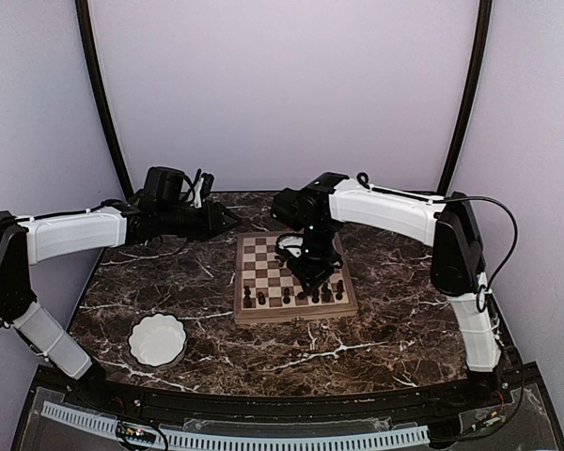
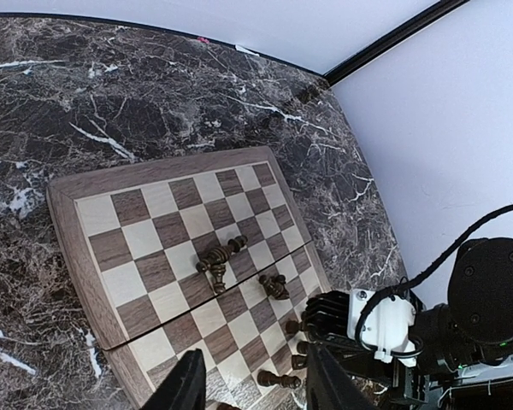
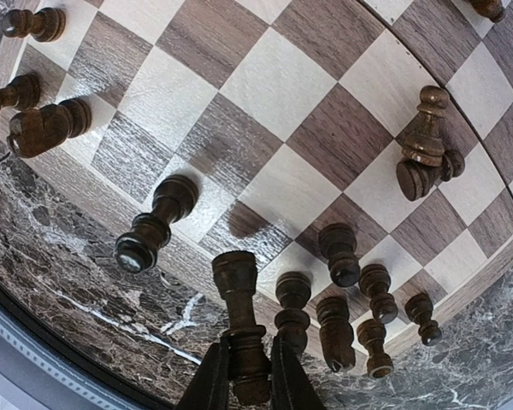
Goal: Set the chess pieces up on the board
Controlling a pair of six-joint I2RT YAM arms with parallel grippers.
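Observation:
The chessboard (image 1: 263, 254) lies mid-table with dark wooden pieces along its near rows. My right gripper is shut on a tall dark chess piece (image 3: 238, 286), over the board's near edge. Upright pieces (image 3: 342, 256) stand close to its right in the right wrist view. A dark-brown piece (image 3: 423, 128) lies with others on the middle squares. My left gripper hangs high at the board's left, fingers apart with nothing between them.
A white dish (image 1: 157, 338) sits on the marble table at the front left. The table is clear right of the board. Walls close in both sides and the back.

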